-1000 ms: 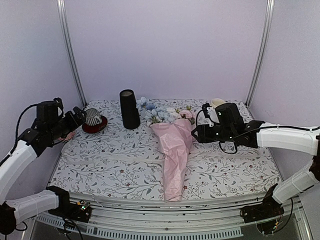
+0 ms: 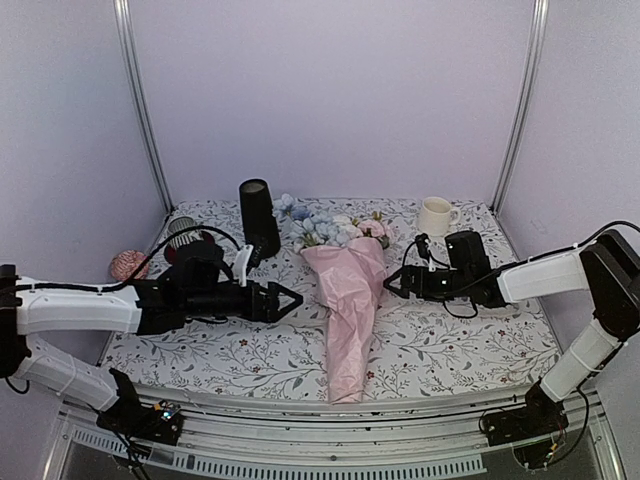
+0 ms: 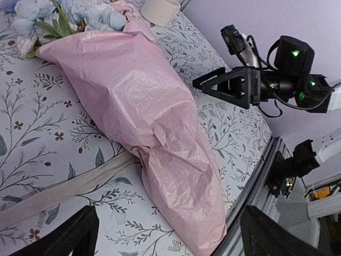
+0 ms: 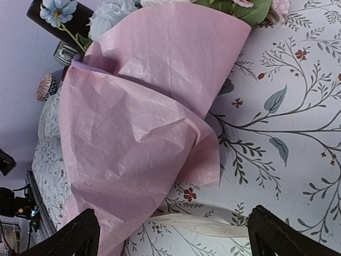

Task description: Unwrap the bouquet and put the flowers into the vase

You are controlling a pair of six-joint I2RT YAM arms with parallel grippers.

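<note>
Blue, white and pink flowers (image 2: 325,226) lie on the table, wrapped in pink paper (image 2: 348,300) whose narrow end points toward the front edge. A tall black vase (image 2: 259,222) stands upright behind them on the left. My left gripper (image 2: 292,301) is open to the left of the paper, apart from it. On the other side, my right gripper (image 2: 394,283) stands open close beside the paper. In the left wrist view the wrapping (image 3: 154,122) lies ahead of the spread fingers (image 3: 74,237). Nothing sits between the right fingers in the right wrist view.
A cream mug (image 2: 436,217) stands at the back right. At the left are a striped cup (image 2: 183,229), partly hidden by my left arm, and a pink patterned ball-like object (image 2: 127,265). A pale ribbon (image 3: 69,186) crosses the table. The front right is clear.
My left gripper has swung from the far left in toward the pink paper and opened. My right gripper has opened and lowered slightly beside it. Flowers and vase have not moved.
</note>
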